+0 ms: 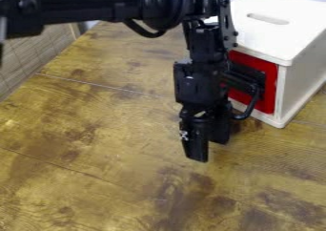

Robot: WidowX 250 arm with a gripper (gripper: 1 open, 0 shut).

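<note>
My black gripper (207, 141) points down just above the wooden table (90, 168), open, its two fingers apart with nothing seen between them. It is in front of a white box (295, 58) with a red front (265, 99) at the upper right; the arm partly hides that red face.
The wooden surface is clear to the left and in the foreground. A tiled surface (26, 58) lies beyond the table's left edge. The white box takes up the back right.
</note>
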